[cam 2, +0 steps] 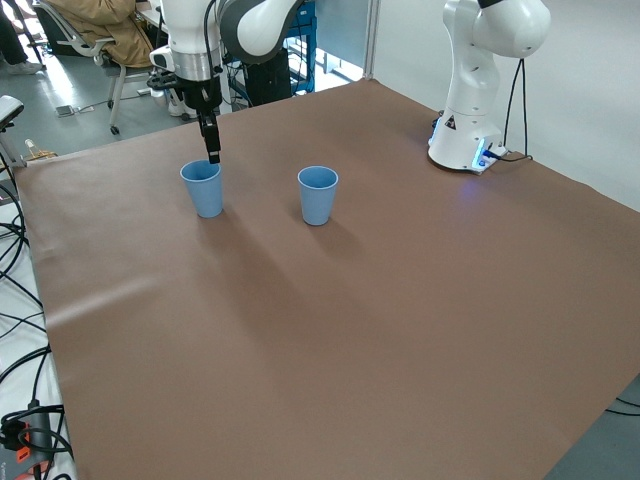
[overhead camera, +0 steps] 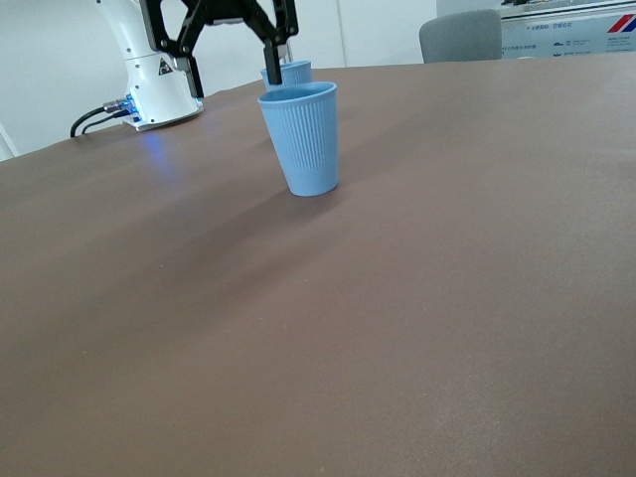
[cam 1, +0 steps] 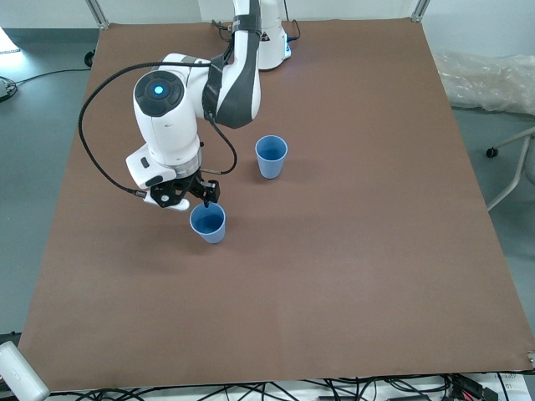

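Observation:
Two light blue ribbed cups stand upright on the brown table. One cup point(cam 1: 207, 227) point(overhead camera: 303, 144) point(cam 2: 204, 192) is directly beneath the black gripper point(cam 1: 197, 197) point(overhead camera: 237, 86), whose fingertips hang at about its rim. The other cup point(cam 1: 271, 159) point(cam 2: 317, 200) stands apart, farther back and right in the left view; in the top view it is mostly behind the first. In the top view the gripper's fingers are spread apart; whether a tip is inside the rim is unclear.
The robot arm's white base point(cam 2: 465, 120) stands at the table's back edge. Cables point(cam 1: 368, 388) run along the front edge. Most of the brown table top point(cam 1: 334, 267) is bare.

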